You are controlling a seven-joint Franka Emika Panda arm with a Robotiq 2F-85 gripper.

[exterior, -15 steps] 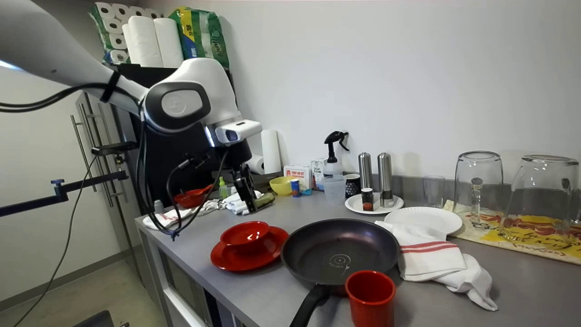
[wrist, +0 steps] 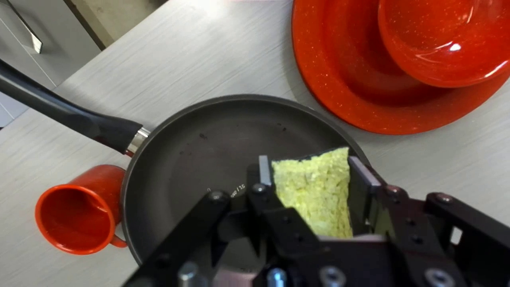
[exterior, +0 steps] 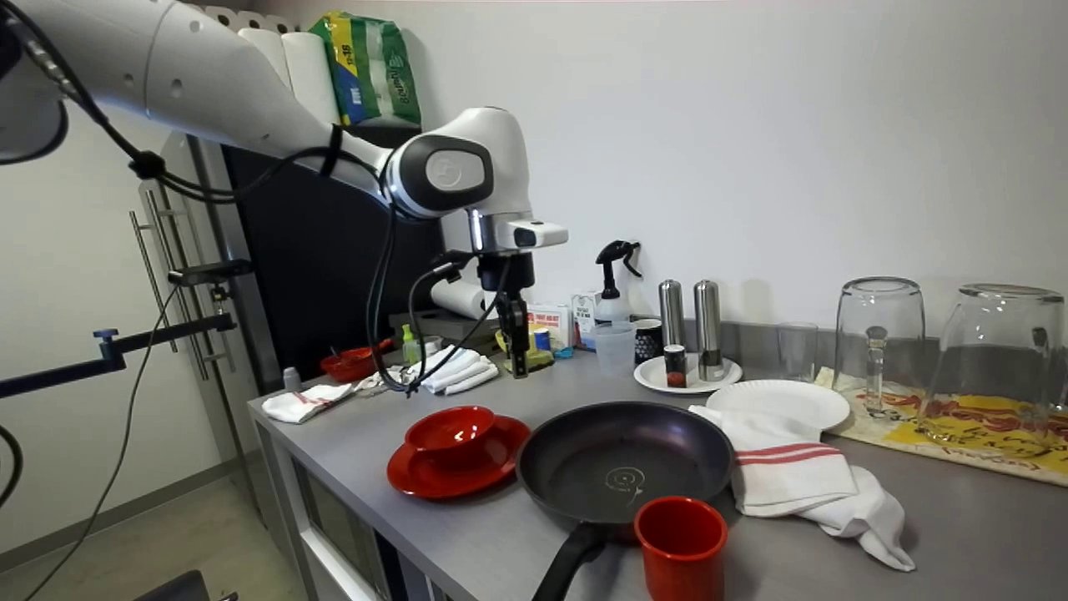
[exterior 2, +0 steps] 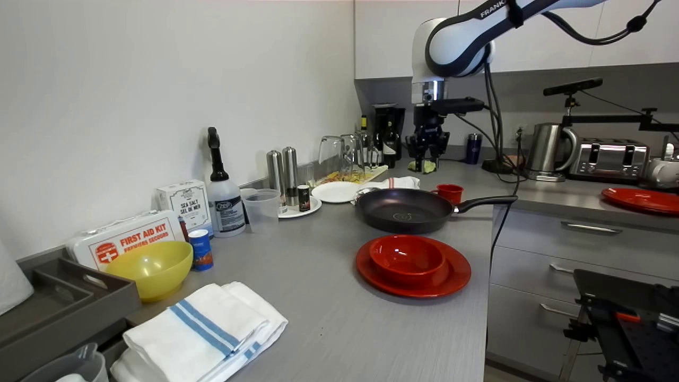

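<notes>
Between the fingertips of my gripper is a yellow-green sponge (wrist: 315, 191) with a dark far edge; the fingers are shut on it. In the wrist view it appears above the right part of a black frying pan (wrist: 210, 143), which is empty. Exterior view 2 has the gripper (exterior 2: 427, 166) and the sponge (exterior 2: 423, 166) held up beyond the pan in the picture, clear of the counter. From exterior view 1, the sponge (exterior: 541, 359) shows just beside the fingers, pointing straight down.
A red bowl (exterior 2: 407, 258) sits on a red plate (exterior 2: 461, 274) beside the pan. The red mug (wrist: 74, 215) stands close to the pan's handle side. A white towel (exterior: 791, 461) lies against the pan. Glass jars (exterior: 876, 335) stand by the wall.
In exterior view 1, my gripper has moved right and slightly up with the sponge, away from the folded towels. It was tilted before and now points straight down. The dishes have not moved.
</notes>
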